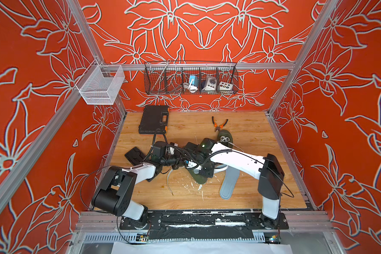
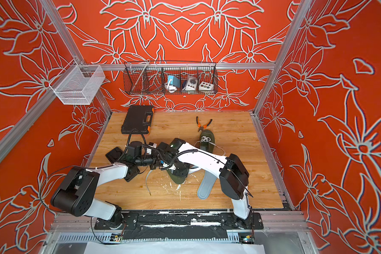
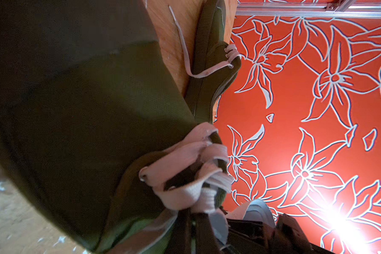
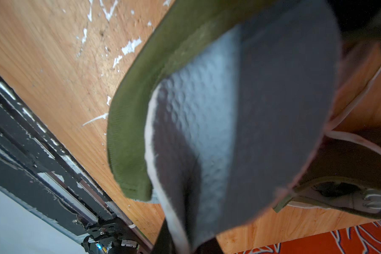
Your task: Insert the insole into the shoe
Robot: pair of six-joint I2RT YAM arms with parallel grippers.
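Observation:
An olive shoe (image 1: 197, 177) lies mid-table under both grippers, pink-white laces (image 3: 182, 173) close in the left wrist view. My left gripper is shut at those laces; whether any lace is between its fingers is unclear. My right gripper is shut on a pale, dimpled insole (image 4: 199, 127), bent up beside the shoe's green collar (image 4: 127, 152). The top views hide both fingertips. A second shoe (image 2: 207, 136) stands behind, and a grey insole (image 1: 228, 186) lies flat to the right.
A black case (image 1: 153, 119), orange-handled pliers (image 1: 219, 125) and a dark object (image 1: 135, 155) are on the table. Baskets (image 1: 190, 78) hang on the back and left. The back right of the table is clear.

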